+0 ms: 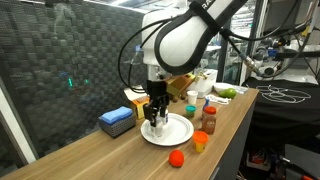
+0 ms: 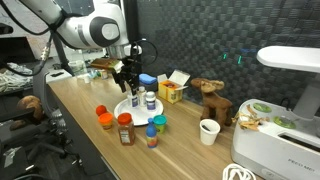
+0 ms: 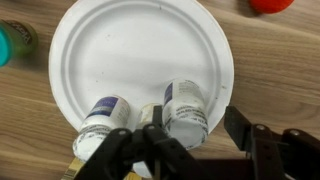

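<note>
A white bottle with a printed label [image 3: 184,108] stands on the round white plate [image 3: 90,40], toward the plate's near side in the wrist view. My gripper is over it, open, one dark finger on each side; a gap shows between the right finger and the bottle. Two more white-topped containers are close by: a labelled one [image 3: 104,122] left of the gripper, and another partly hidden by the left finger. From the side, the gripper [image 1: 157,108] reaches down at the plate [image 1: 178,130].
Beside the plate are a red ball [image 1: 176,158], an orange cup [image 1: 200,141] and a red-brown jar [image 2: 125,130]. A yellow box [image 2: 172,88], dark blue container [image 1: 116,122] and toy deer [image 2: 212,100] stand behind. Bare wood lies at the front left.
</note>
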